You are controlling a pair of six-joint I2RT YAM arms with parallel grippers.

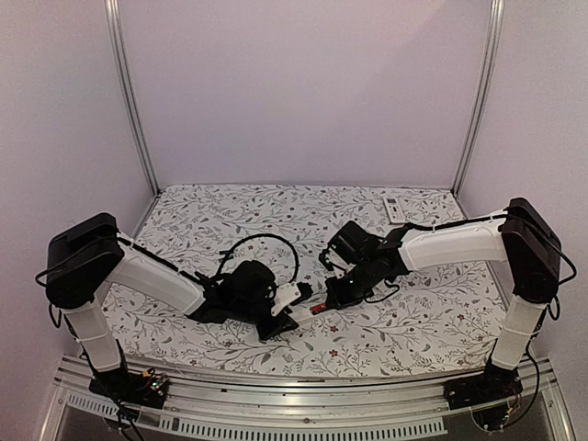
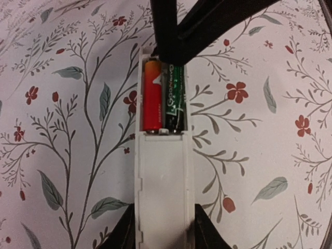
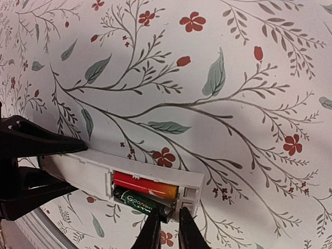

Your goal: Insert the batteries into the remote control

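The white remote control (image 2: 164, 181) lies face down with its battery bay uncovered. Side by side in the bay are a red and orange battery (image 2: 152, 98) and a green and black battery (image 2: 174, 101). My left gripper is closed around the remote's body, one finger along each side. At the bay's outer end, my right gripper is shut, its tips at the end of the green battery (image 3: 137, 201); nothing shows between them. In the left wrist view its dark fingers cover that battery's far end, so how deep it sits cannot be told there.
Another white device (image 1: 393, 210) lies at the back right of the patterned table (image 1: 285, 207), clear of both arms. Both grippers are close together near the front middle. The back left and the front right of the table are free.
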